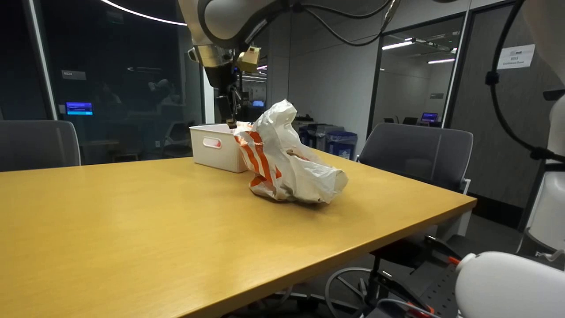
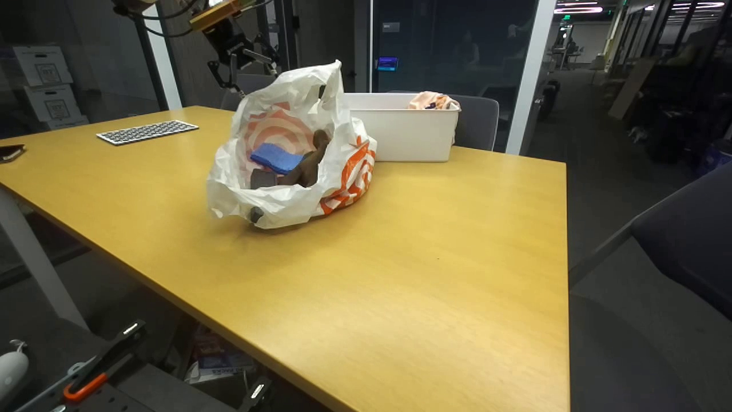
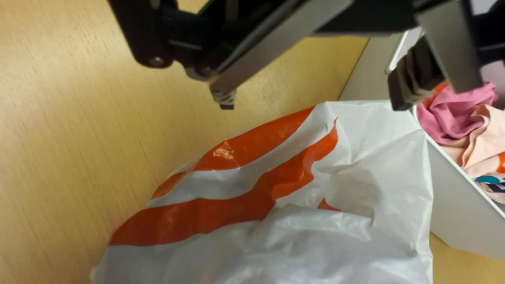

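Note:
A white plastic bag (image 2: 288,92) with orange stripes lies on the table, its mouth facing the second exterior camera. Inside it show a blue folded cloth (image 2: 276,158) and a brown soft item (image 2: 310,163). Right behind the bag is a white bin (image 2: 405,134), with pink cloth (image 3: 454,111) and peach cloth (image 3: 490,132) in it. My gripper is open, its fingers spread wide with nothing between them. In the wrist view it hangs over the bag's striped side, one fingertip near the bin's rim; contact with the bag cannot be made out.
A white keyboard (image 2: 147,131) and a dark phone (image 2: 11,152) lie toward the table's far left in the second exterior view. The wooden table (image 1: 132,228) is bare in front of the bag. Chairs (image 1: 418,153) stand around its edges.

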